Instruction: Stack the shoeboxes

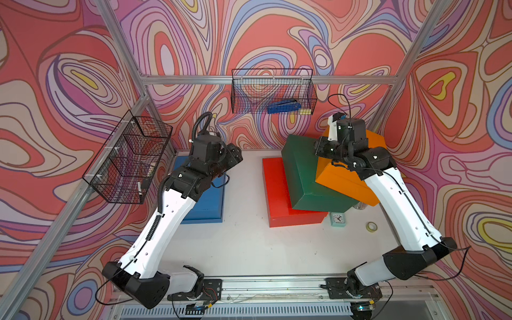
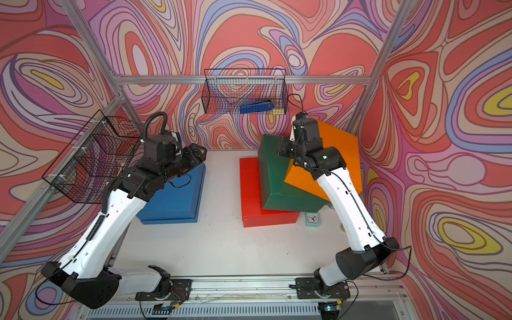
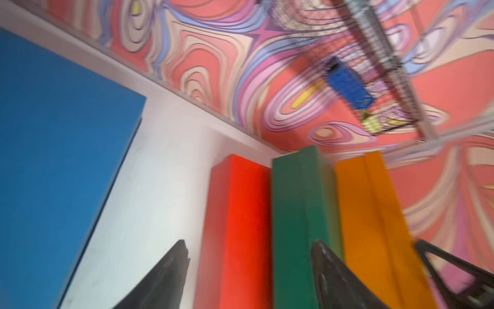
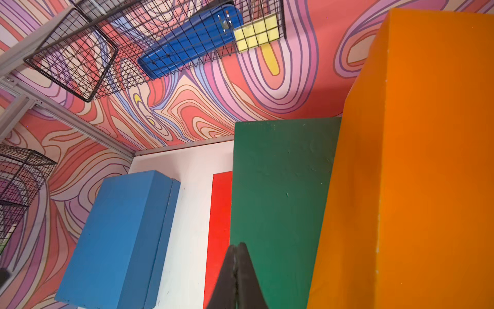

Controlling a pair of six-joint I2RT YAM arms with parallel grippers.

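The red shoebox (image 1: 278, 208) lies on the table, with the green shoebox (image 1: 304, 176) tilted across it. On the right, the orange shoebox (image 1: 346, 185) leans over the green one, partly behind my right arm. The blue shoebox (image 2: 170, 202) lies on the table at the left, below my left arm. My left gripper is part open above the table, with nothing seen between its fingers. My right gripper is shut, over the green box beside the orange one, with nothing visible between its fingers.
A small clock (image 1: 337, 219) and a tape roll (image 1: 371, 226) lie at the right front. A wire basket (image 1: 250, 93) with blue items hangs at the back; another (image 1: 128, 160) hangs left. Table is bare between blue and red boxes and along the front.
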